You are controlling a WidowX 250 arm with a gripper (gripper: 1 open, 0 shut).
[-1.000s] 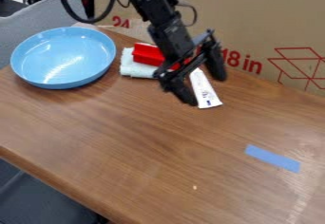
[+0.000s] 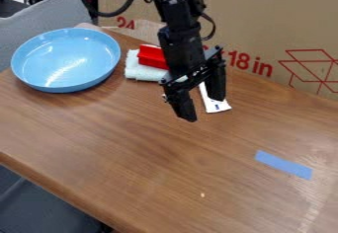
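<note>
My black gripper (image 2: 199, 94) hangs above the middle of the wooden table, open, with two fingers apart over a white tube printed with dark marks. Behind the gripper, partly hidden by it, a red object (image 2: 152, 55) rests on a folded white cloth (image 2: 142, 71). A light blue plate (image 2: 66, 57) lies at the back left. A blue strip (image 2: 283, 164) lies flat at the right.
A cardboard box (image 2: 284, 49) stands along the back edge. A grey surface (image 2: 36, 23) is at the far left. The near middle of the wooden table (image 2: 158, 173) is clear.
The gripper has shifted slightly left and down, its near fingertip now lower over the table. The objects on the table look unmoved.
</note>
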